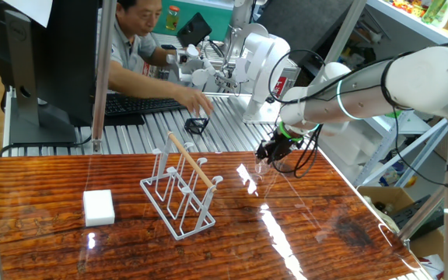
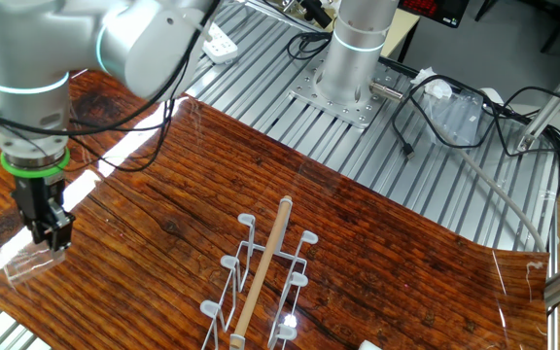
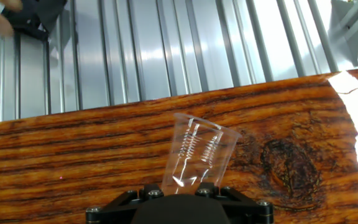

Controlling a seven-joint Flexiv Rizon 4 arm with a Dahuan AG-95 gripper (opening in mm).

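Observation:
A clear plastic cup (image 3: 201, 152) shows in the wrist view with its wide mouth pointing away from my gripper. The cup's narrow end lies between the two black fingertips, which appear closed against its sides. In exterior view 2 the same cup (image 2: 33, 262) is tilted just below my gripper (image 2: 52, 239), low over the wooden tabletop. Whether it touches the wood is hard to tell. Exterior view 1 has the gripper (image 1: 267, 155) near the table's far edge. The white rack (image 1: 179, 194) with a wooden top bar stands to its left, its prongs empty.
A white block (image 1: 98, 208) sits left of the rack. Beyond the tabletop, a person's hand (image 1: 195, 101) is near a small black object (image 1: 196, 124) on the metal slats. Bare wood (image 1: 243, 233) lies between the rack and the right edge.

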